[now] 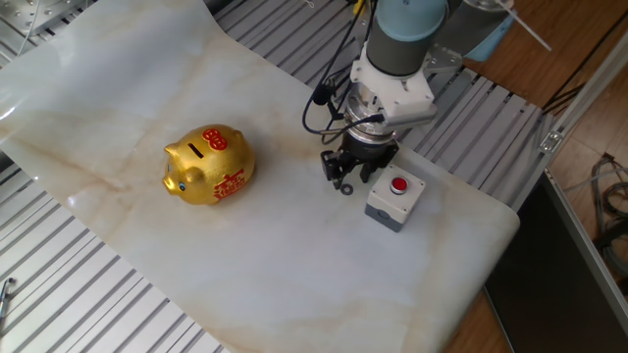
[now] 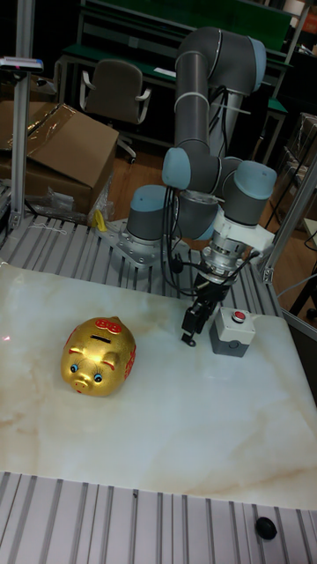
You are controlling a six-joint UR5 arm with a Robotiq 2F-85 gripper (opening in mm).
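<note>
A small dark ring [image 1: 346, 189] lies flat on the marble-patterned sheet. Just behind it and very low is my black gripper [image 1: 352, 181], its two fingers parted with a gap between them. The left fingertip appears right beside the ring; whether it touches cannot be told. From the front, in exterior view 3, the gripper [image 2: 194, 329] looks narrow and I cannot make out the ring. A golden piggy bank [image 1: 209, 165] with red markings and a slot on top stands well to the left.
Close by on the gripper's right stands a grey-white box [image 1: 395, 197] with a red button [image 1: 398, 184], leaving little room on that side. The sheet [image 1: 294, 284] is bare towards the front. A black round cap [image 2: 266, 528] rests on the slatted table edge.
</note>
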